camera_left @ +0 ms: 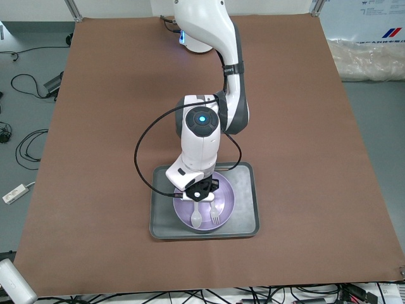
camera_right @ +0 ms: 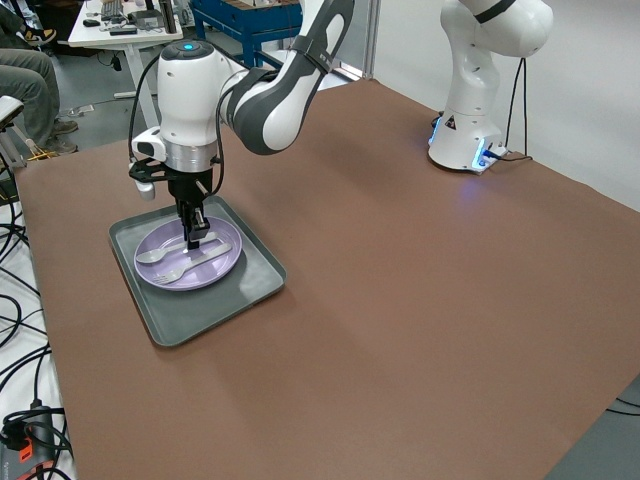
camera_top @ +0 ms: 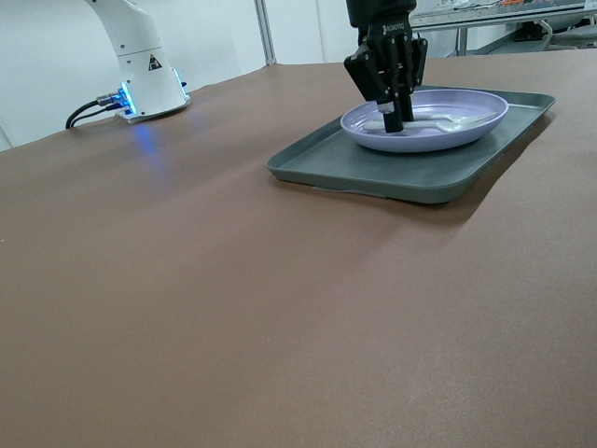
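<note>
A purple plate [camera_left: 224,218] sits on a grey-green tray [camera_left: 164,218], seen from all three cameras. A white spoon [camera_left: 196,218] and a white fork [camera_left: 215,215] lie on the plate. My black gripper [camera_top: 396,117] is down at the plate, over the utensils' handles, in the top view. In the left view the arm's wrist hides the fingertips. The right view shows the gripper [camera_right: 194,240] between the spoon and fork from above. Whether its fingers are open or closed, or hold a utensil, I cannot tell.
The brown table [camera_left: 304,158] is bare around the tray. My white arm's base [camera_right: 465,140] stands at the table's far end. Cables lie along the near edge outside the tabletop.
</note>
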